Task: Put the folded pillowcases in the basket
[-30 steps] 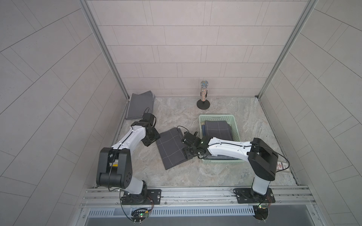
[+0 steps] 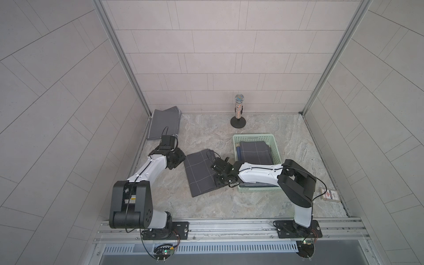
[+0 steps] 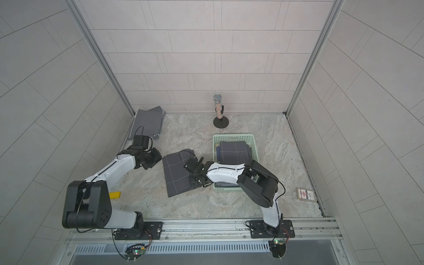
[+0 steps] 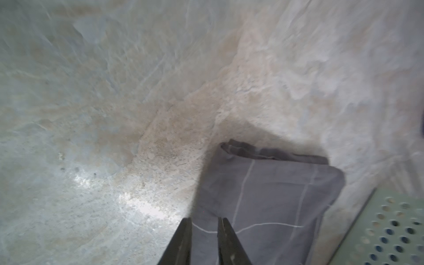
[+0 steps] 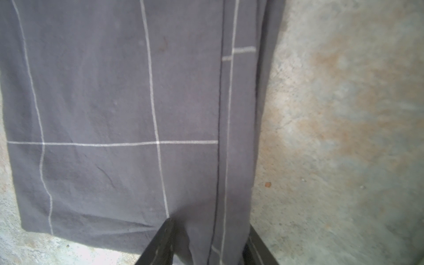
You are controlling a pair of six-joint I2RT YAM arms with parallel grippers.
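The folded pillowcase [image 2: 199,172], dark grey with thin white check lines, lies flat on the table left of the green basket [image 2: 274,152]. Over its right edge is my right gripper; its fingers [image 5: 159,243] stand part open on both sides of a slightly rucked strip of cloth. Whether they press on it I cannot tell. My left gripper [image 2: 178,159] is just off the pillowcase's left edge. In the left wrist view the left fingers [image 4: 178,243] are apart, with the cloth seen beyond them and nothing held between.
Inside the basket lies dark checked cloth [image 2: 255,152], partly under the right arm. More folded grey cloth [image 2: 164,123] lies at the back left. A microphone [image 2: 238,110] stands at the back, and a small box [image 2: 330,195] lies front right. Bare table separates the microphone from the pillowcase.
The left arm has swung at its elbow, in and back out to the left, its gripper staying near the pillowcase. My right gripper has shifted very slightly left. The pillowcase has barely moved.
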